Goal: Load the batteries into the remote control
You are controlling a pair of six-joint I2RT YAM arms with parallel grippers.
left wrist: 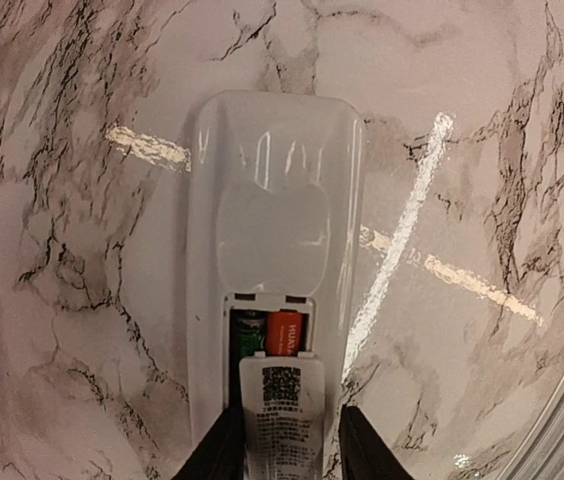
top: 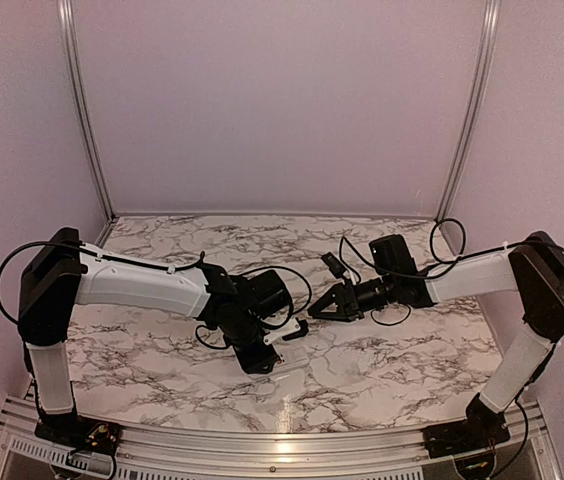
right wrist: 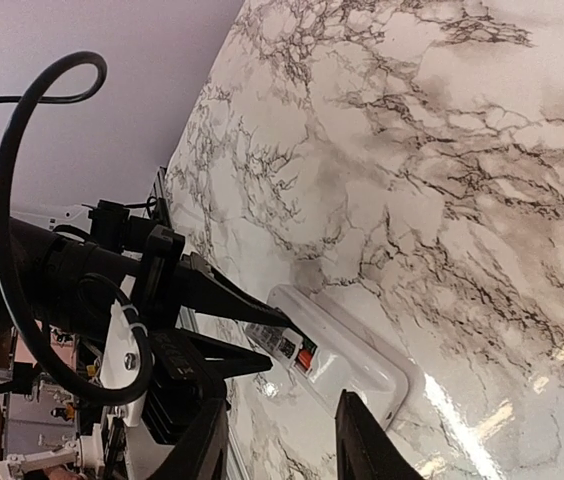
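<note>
A white remote [left wrist: 272, 230] lies on the marble table, its compartment showing a green battery [left wrist: 249, 330] and a red battery [left wrist: 285, 334]. The white battery cover [left wrist: 282, 410], with a printed label, lies over the lower part of the compartment. My left gripper is over that cover, its fingers part open on either side of it; whether they touch it I cannot tell. My right gripper is part open to the right of the remote, above the table, with nothing seen between its fingers.
The table [top: 172, 370] is clear around the two arms and the remote. Pale streaks of reflected light lie beside the remote. Metal rails and walls edge the workspace, and cables loop over both arms.
</note>
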